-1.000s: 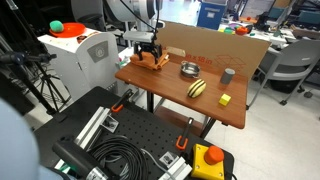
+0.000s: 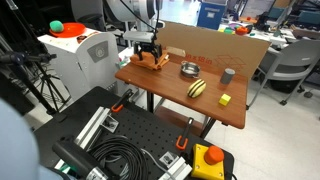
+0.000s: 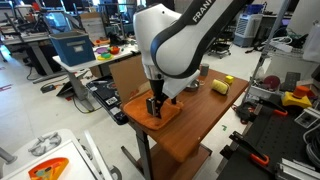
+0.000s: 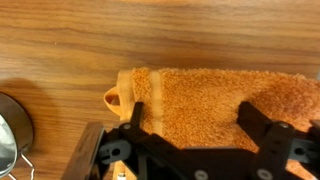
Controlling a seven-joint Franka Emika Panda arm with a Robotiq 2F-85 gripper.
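An orange towel (image 4: 200, 95) lies rumpled on the wooden table, its hanging loop (image 4: 112, 99) showing at the left in the wrist view. My gripper is right over it, the two dark fingers spread wide on either side of a stretch of the cloth. Whether the fingertips touch the towel is hard to tell. In exterior view 2 the towel (image 3: 155, 112) sits at the table's end beneath the white arm.
A metal pot (image 2: 190, 69) stands near the towel. Farther off are a grey cup (image 2: 228, 75), a yellow striped object (image 2: 197, 88) and a yellow block (image 2: 224, 99). Bare wood (image 2: 172, 85) fills the table's middle. A cardboard panel (image 2: 215, 46) lines the back.
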